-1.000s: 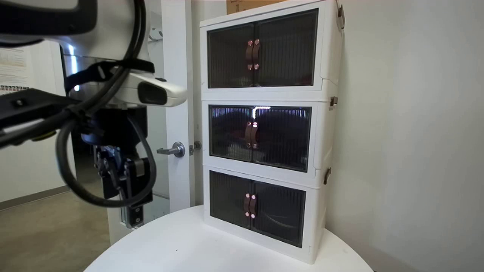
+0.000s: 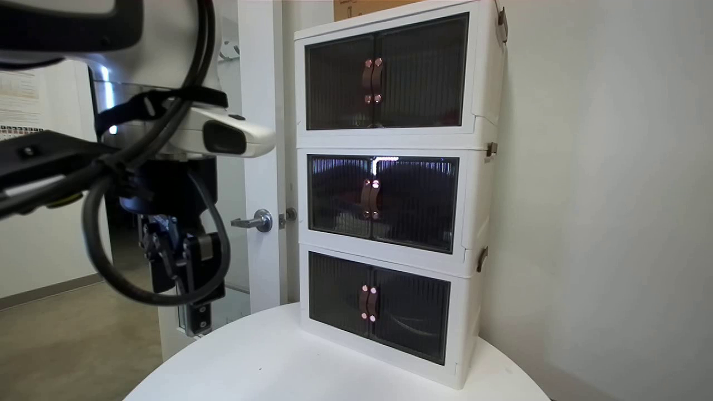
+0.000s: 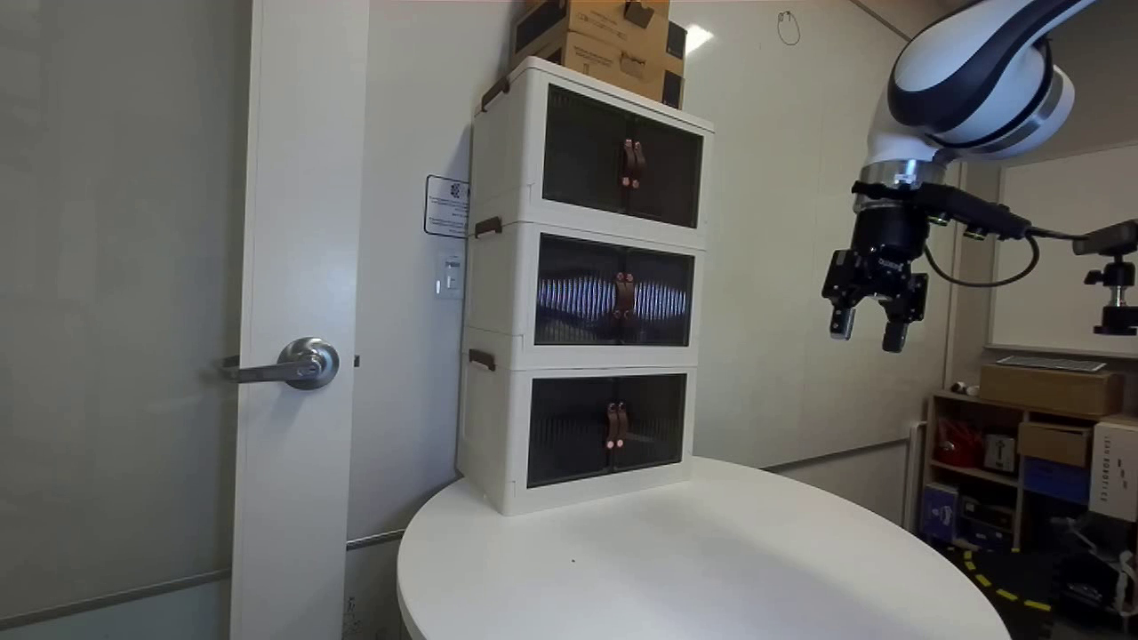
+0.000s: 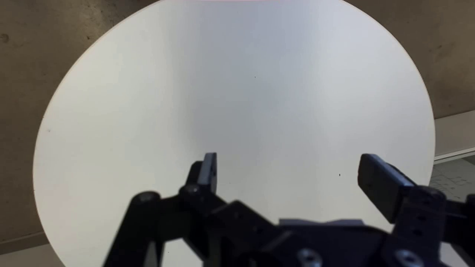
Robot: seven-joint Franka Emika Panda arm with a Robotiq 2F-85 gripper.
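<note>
A white three-tier cabinet [image 3: 507, 427] stands upright on a round white table [image 3: 683, 565]. Each tier has a pair of dark ribbed doors with small brown strap handles at the middle: the top doors [image 2: 421, 80], the middle doors [image 2: 418, 214] and the bottom doors [image 2: 411, 334]. All of these doors are closed. My gripper [image 3: 868, 335] hangs pointing down, well apart from the cabinet and above table height. In the wrist view the gripper is open, its fingers wide apart with only bare tabletop seen between them.
Cardboard boxes [image 3: 619, 53] sit on top of the cabinet. A door with a lever handle [image 3: 293, 364] is beside it. The tabletop in front of the cabinet is clear. Shelves [image 3: 987, 469] stand in the right background.
</note>
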